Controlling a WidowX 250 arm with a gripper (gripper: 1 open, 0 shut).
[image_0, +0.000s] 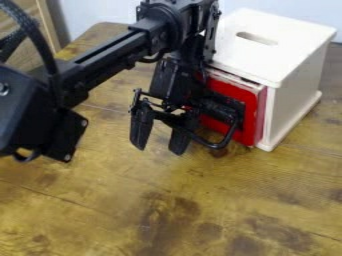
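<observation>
My black gripper (162, 128) hangs low over the wooden floor just left of a white box (278, 50), its two fingers pointing down and spread apart with nothing seen between them. The box has a slot in its top and a red front panel (245, 108) facing left, which the gripper and arm partly hide. The gripper's body and cable loop overlap the panel's near part; whether they touch it cannot be told.
The wooden surface (160, 210) is clear in front and at the lower right. The arm fills the upper left, with a wooden piece at the left edge.
</observation>
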